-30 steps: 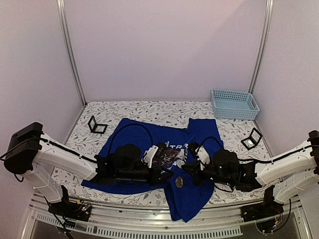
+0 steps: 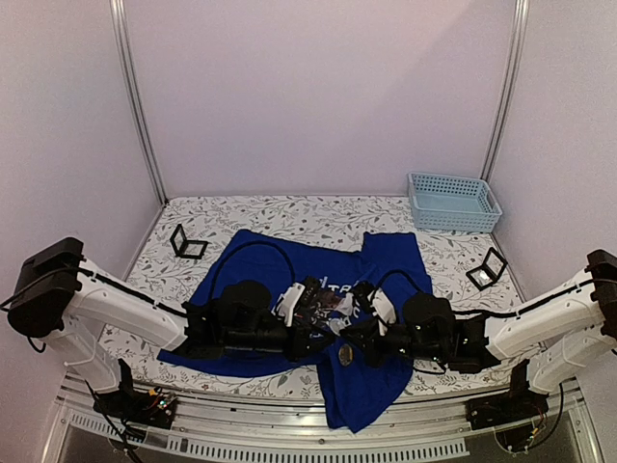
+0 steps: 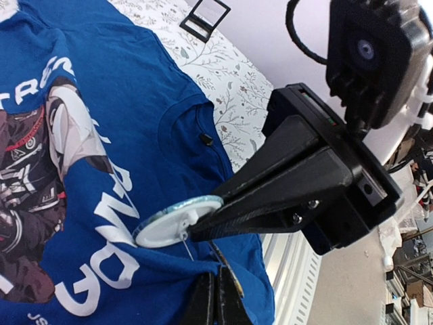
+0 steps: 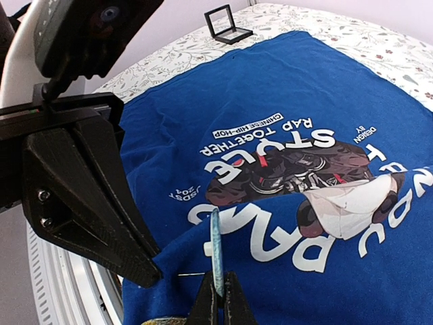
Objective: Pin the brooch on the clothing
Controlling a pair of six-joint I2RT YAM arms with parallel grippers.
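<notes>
The clothing, a blue T-shirt with a white-lettered print, lies spread over the table, part of it draped over the front edge. My left gripper is shut on a raised fold of blue cloth. Opposite it, my right gripper is shut on the rim of a round brooch, seen edge-on in the right wrist view. The brooch's white back faces the left gripper, its thin pin sticking out toward the left fingertips. In the left wrist view the pin's tip is close to the fold; whether it touches cannot be told.
A gold round piece shows on the shirt just below the grippers. Black-framed stands sit at either side. A light-blue basket occupies the back right. The table's front rail is close below.
My right gripper has moved a little left with the brooch, closer to the left gripper. The left arm stays nearly where it was, and the hanging cloth has shifted slightly.
</notes>
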